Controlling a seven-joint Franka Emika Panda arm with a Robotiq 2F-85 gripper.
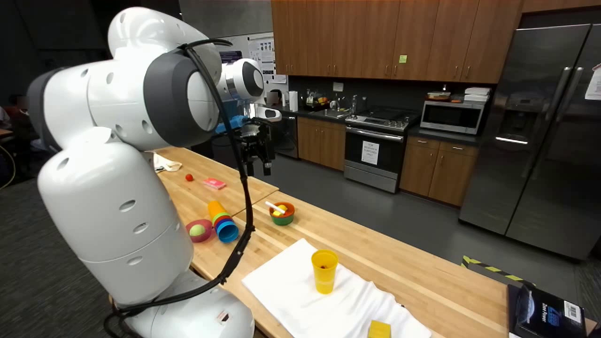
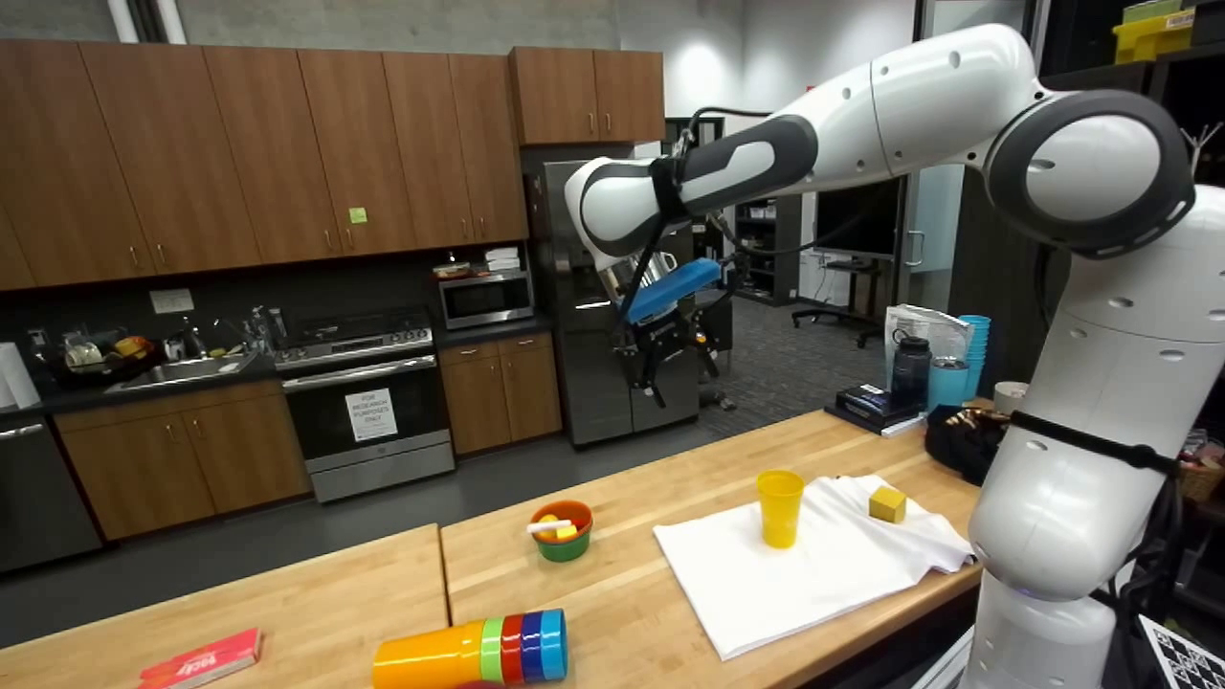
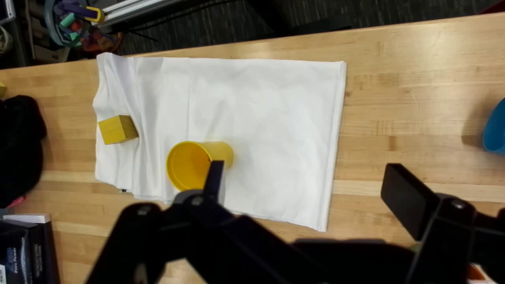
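Note:
High over the table hangs my gripper, open, its two dark fingers wide apart with nothing between them in the wrist view. In exterior view 2 the same gripper stands well clear of everything on the wood. A yellow cup is upright on a white cloth; a small dark thing shows inside it in exterior view 1. On the rumpled end of the cloth rests a yellow block. An orange-and-green bowl holds yellow pieces and a white stick.
Stacked colored cups lie on their side near a pink bowl with a light green ball. A red packet sits on the adjoining table. Black boxes occupy the far end. Bare wood surrounds the cloth's bowl side.

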